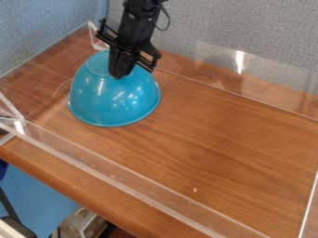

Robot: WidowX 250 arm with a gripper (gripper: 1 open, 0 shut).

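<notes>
My black gripper (122,61) hangs down from the top of the camera view over the back of a blue plastic bowl (114,99), its fingers at the bowl's upper edge. The bowl sits on the left part of the wooden surface and looks tipped or upside down; I cannot tell which. The fingertips are dark and overlap the bowl, so whether anything is between them is unclear.
Clear low walls edge the wooden surface (211,158), with grey padded panels behind and at the left. The middle and right of the surface are clear. Some hardware (81,223) lies outside the front left edge.
</notes>
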